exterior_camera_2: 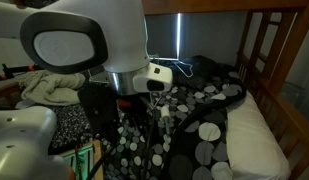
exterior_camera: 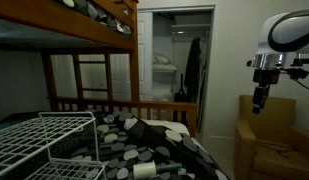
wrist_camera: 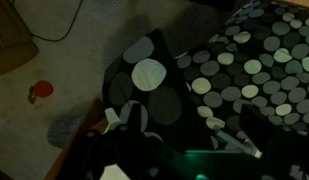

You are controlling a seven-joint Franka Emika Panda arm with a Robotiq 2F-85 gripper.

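My gripper (exterior_camera: 260, 98) hangs from the white arm (exterior_camera: 284, 35) at the right of exterior view 1, in front of a tan armchair (exterior_camera: 279, 130). In the wrist view the dark gripper stands open at the bottom, its two fingers apart, with bedding visible beyond the gap. That bedding is a dark blanket with grey and white dots (wrist_camera: 264, 75), spread over the bed. On it lie a white cylinder (exterior_camera: 144, 171) and a dark item (exterior_camera: 170, 167) beside it. A slim pale object (wrist_camera: 232, 140) shows past the fingers; what it is, I cannot tell.
A white wire rack (exterior_camera: 42, 140) stands at the near left, under the wooden upper bunk (exterior_camera: 74, 30). Wooden rails (exterior_camera: 164, 108) edge the bed. A small red object (wrist_camera: 41, 89) lies on the floor. An open closet (exterior_camera: 179, 65) is behind.
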